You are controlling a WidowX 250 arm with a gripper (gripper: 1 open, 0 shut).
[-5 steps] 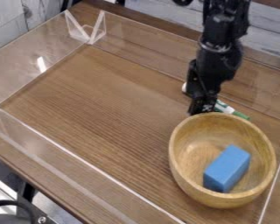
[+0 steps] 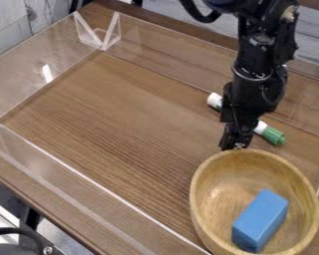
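Observation:
My black gripper (image 2: pixel 239 131) hangs from the top right, pointing down at the table just behind a yellow bowl (image 2: pixel 215 199). It stands open. Beside its fingers lies a white marker with a green cap, its white end at the left and the cap (image 2: pixel 271 133) at the right, its middle hidden by the gripper. A blue block (image 2: pixel 261 219) lies in the bowl.
The wooden table (image 2: pixel 96 120) is clear across the left and middle, with transparent walls along its edges. Dark cables show at the bottom left corner.
The gripper has moved slightly down toward the table and the back of the bowl. The bowl and block have moved a little toward the front.

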